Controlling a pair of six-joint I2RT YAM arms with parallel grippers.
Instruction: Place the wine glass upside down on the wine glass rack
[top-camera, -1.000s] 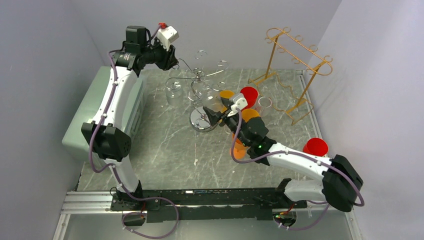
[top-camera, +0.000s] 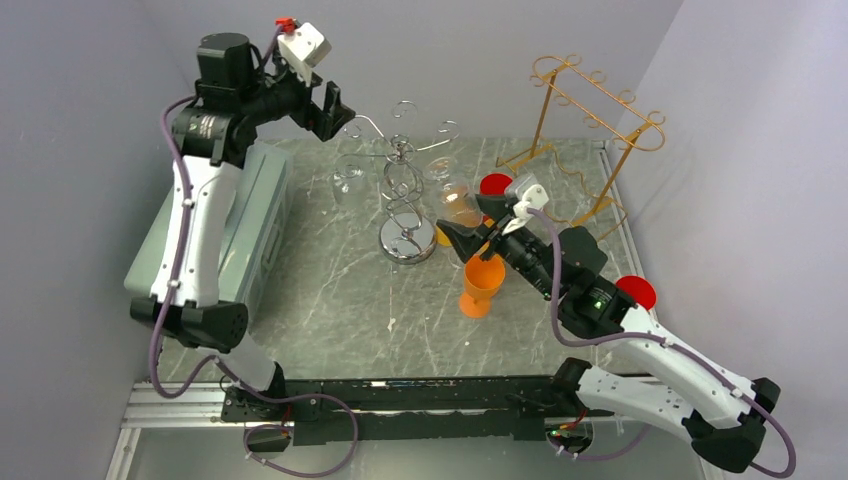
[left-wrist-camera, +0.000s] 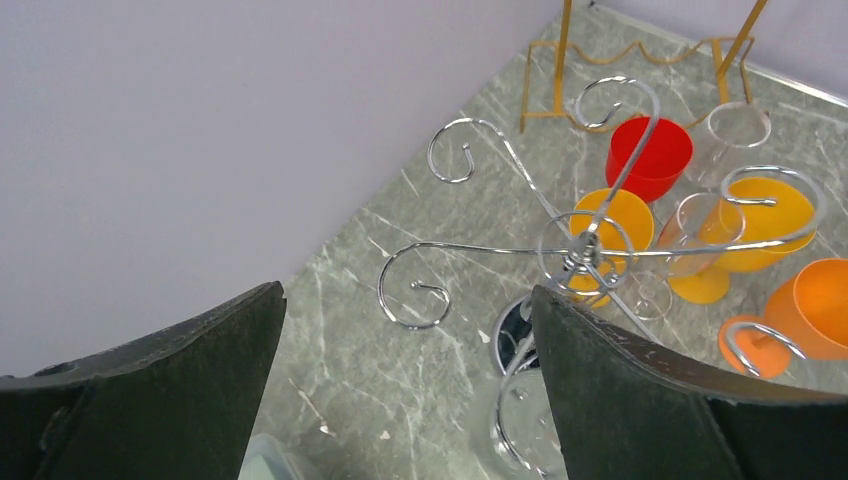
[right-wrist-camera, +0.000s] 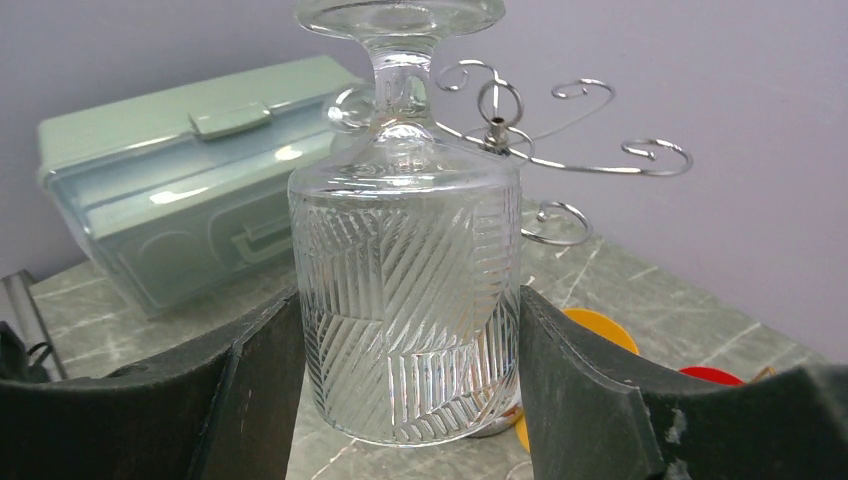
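Note:
A clear cut wine glass (right-wrist-camera: 405, 300) shows bowl down and foot up in the right wrist view. It stands between the fingers of my right gripper (top-camera: 465, 219), which meet its outline at both sides; whether they press on it I cannot tell. No wire shows around its stem. Behind it rises the silver rack (right-wrist-camera: 497, 135) with curled hooks. Open and empty, my left gripper (top-camera: 338, 118) hovers beside the rack's left hook; the rack (left-wrist-camera: 583, 250) lies beyond its fingers. A second clear glass (top-camera: 351, 182) appears upside down at the rack's left side.
Several yellow, orange and red cups, such as the orange goblet (top-camera: 483, 283), stand right of the rack with a clear glass (left-wrist-camera: 712, 228). A gold rack (top-camera: 600, 105) stands at the back right, a green bin (top-camera: 262, 215) at left. The front left counter is clear.
My right gripper has moved right, away from the silver rack, and the glass with it. The left gripper has opened and drawn back left from the hook. The rack shifted slightly.

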